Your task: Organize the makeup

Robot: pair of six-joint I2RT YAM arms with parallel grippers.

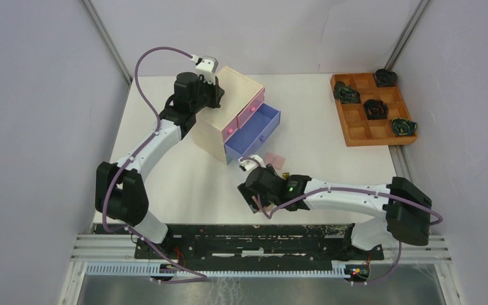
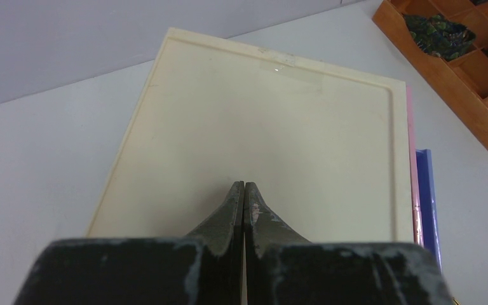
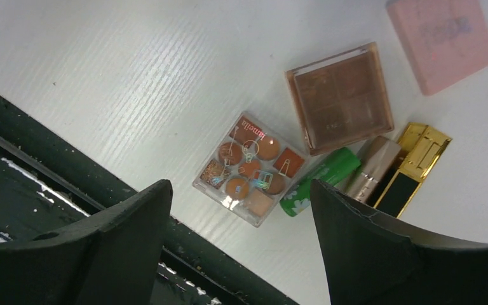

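My left gripper is shut at the cream top of the drawer cabinet [image 2: 279,133]; nothing shows between its fingertips. The cabinet's blue drawer [image 1: 254,133] is pulled out, below pink drawers. My right gripper is open above a palette with round pans [image 3: 248,170]. Beside it lie a brown palette [image 3: 338,95], a green tube [image 3: 330,168], a taupe tube [image 3: 368,178], a gold-and-black case [image 3: 413,168] and a pink compact [image 3: 438,41]. In the top view the right arm covers most of these.
A wooden organizer [image 1: 368,130] with dark crumpled liners stands at the back right. The table [image 1: 305,101] is clear around the back middle and at the left of the cabinet.
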